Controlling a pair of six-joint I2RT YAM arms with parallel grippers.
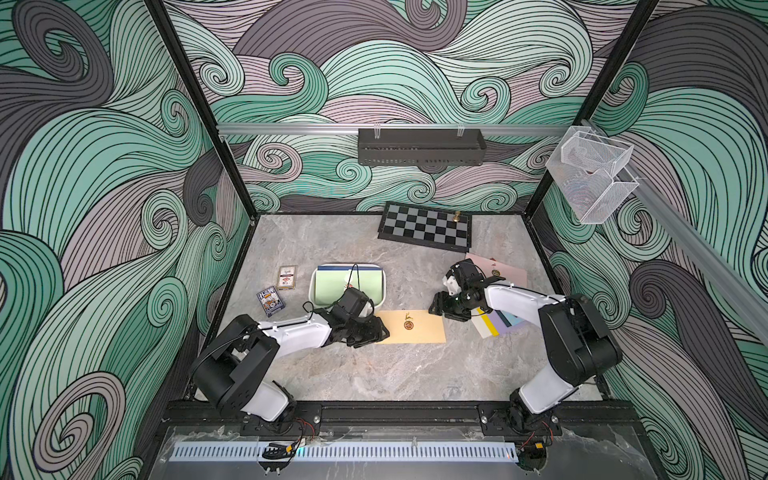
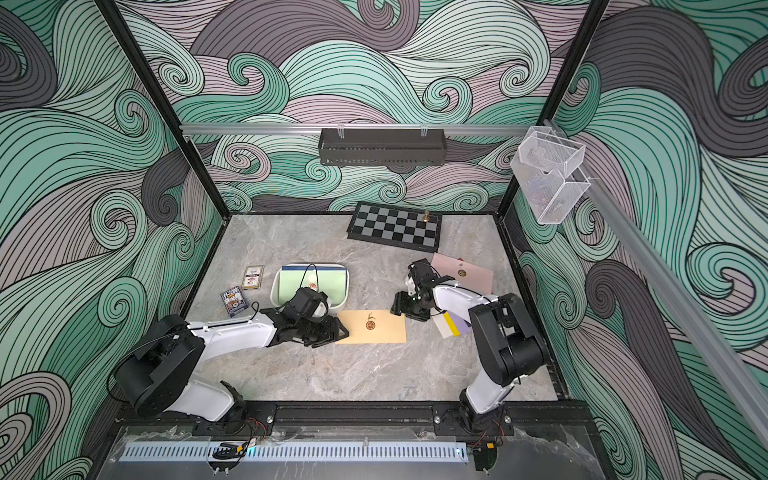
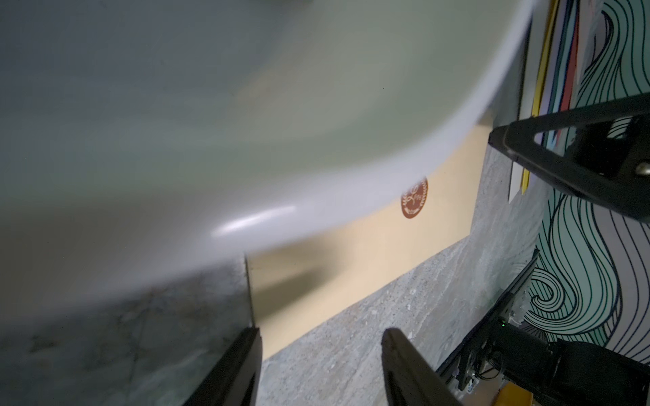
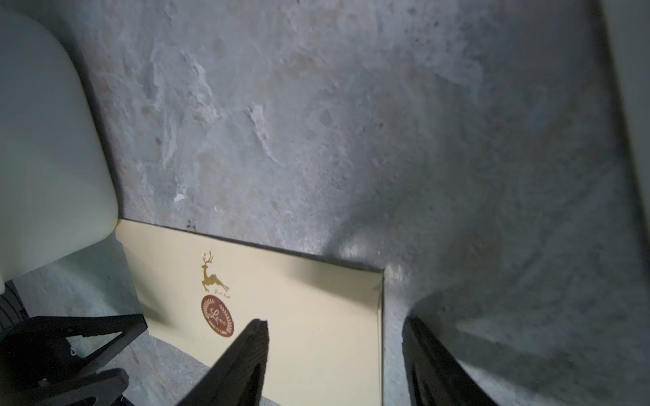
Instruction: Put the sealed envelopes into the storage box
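A cream envelope with a deer print and a red-brown seal lies flat on the table between my arms. My left gripper stands open at its left end; in the left wrist view the fingertips flank its near corner. My right gripper, also open, hangs over the envelope's right end, one finger on either side of that edge in view. Behind the left gripper, the white storage box holds a green envelope and a dark blue one. A pink envelope and several other coloured ones lie under and behind the right arm.
Two card packs lie left of the box. A chessboard with a small gold piece sits at the back. Front and back-left table areas are clear. In the left wrist view, the box wall covers much of the scene.
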